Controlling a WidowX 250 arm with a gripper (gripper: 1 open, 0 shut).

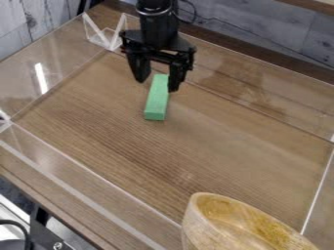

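Note:
My black gripper (158,66) hangs over the back middle of the wooden table, just above a green elongated block (156,102) that lies flat with its long side pointing front to back. The gripper's fingers sit at or just past the block's far end. I cannot tell from this view whether they are open or shut.
A yellow bowl-like container (235,225) stands at the front right corner. Clear plastic pieces are at the back left and left edge. A grey wall runs along the back. The middle and right of the table (209,146) are otherwise clear.

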